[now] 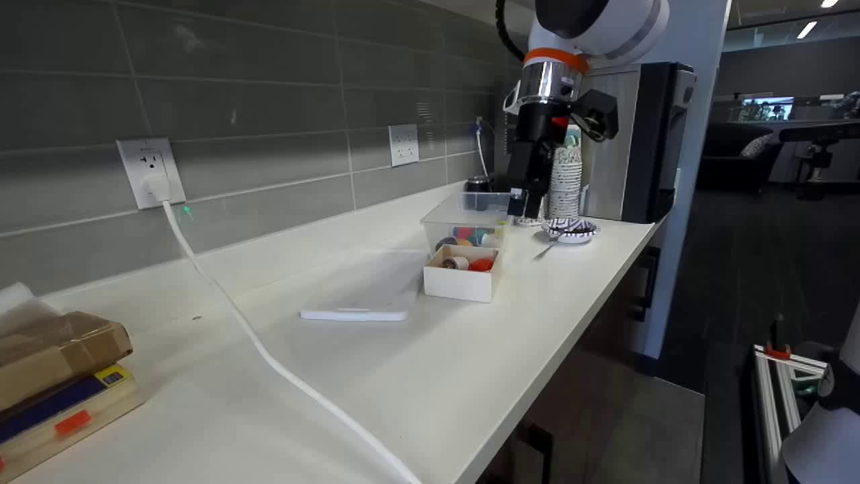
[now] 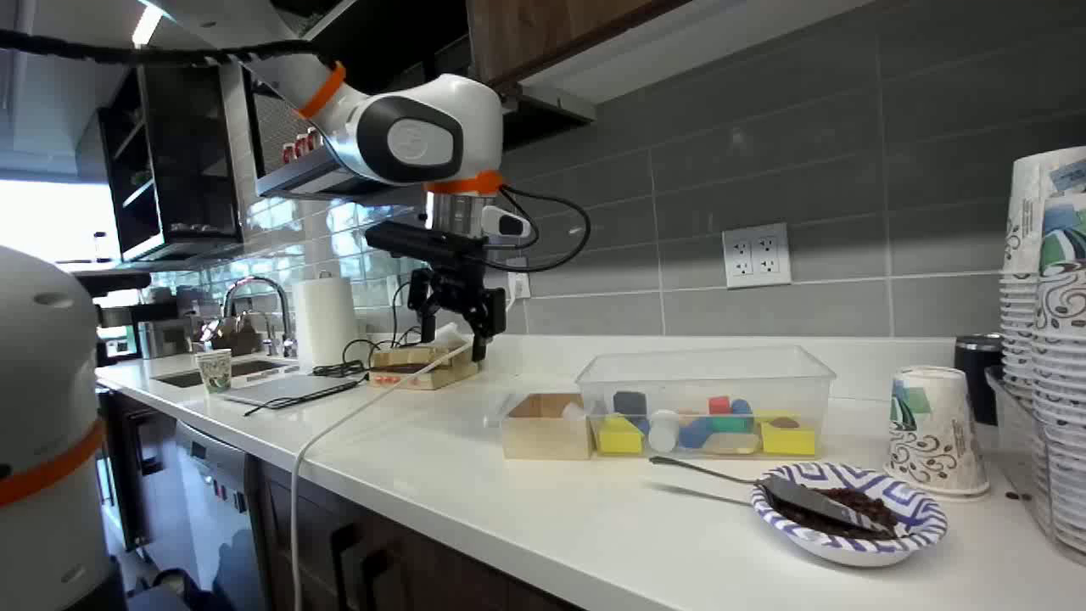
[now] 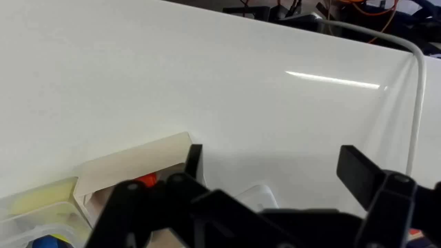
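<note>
My gripper is open, its two black fingers set wide apart with only bare counter showing between the tips. In exterior view 2 the gripper (image 2: 455, 331) hangs above the counter, fingers pointing down. A small open box (image 1: 457, 284) holds a red item and a pale round one. In the wrist view this box (image 3: 136, 159) lies beneath the left finger, which covers part of it. A clear plastic bin (image 2: 702, 368) stands against the box and holds several colored blocks, yellow, blue, green and red among them.
A flat white lid-like piece (image 1: 355, 313) lies beside the box. A white cable (image 1: 266, 355) crosses the counter (image 1: 451, 363). A patterned bowl (image 2: 921, 529) with dark contents and a utensil sits near stacked cups (image 2: 1059, 407). Cardboard packages (image 1: 64, 347) lie at the other end.
</note>
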